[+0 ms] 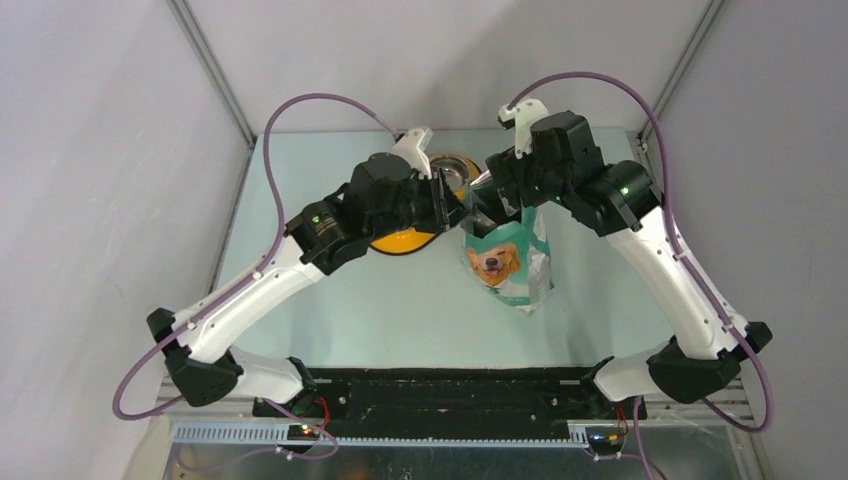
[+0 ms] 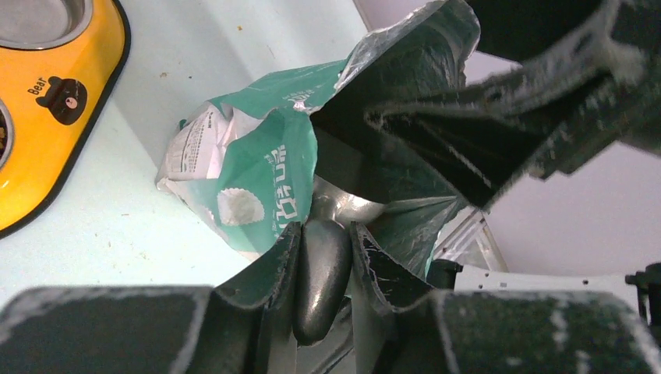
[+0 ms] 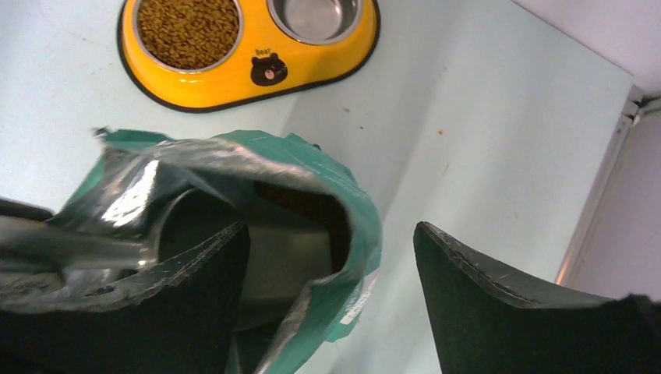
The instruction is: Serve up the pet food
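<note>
The green food bag [image 1: 508,262] with a dog picture stands open at its top beside the yellow double bowl stand [image 3: 234,86]. My left gripper is shut on a metal scoop [image 2: 323,288], whose head sits in the bag's mouth. My right gripper is open over the bag's top, with the rim between its spread fingers in the right wrist view. One steel bowl [image 3: 185,29] holds brown kibble; the other bowl [image 3: 313,15] shows bare metal.
The pale table [image 1: 320,330] is clear at the front and right. Walls border it at the back and sides. Both arms are close together above the bag.
</note>
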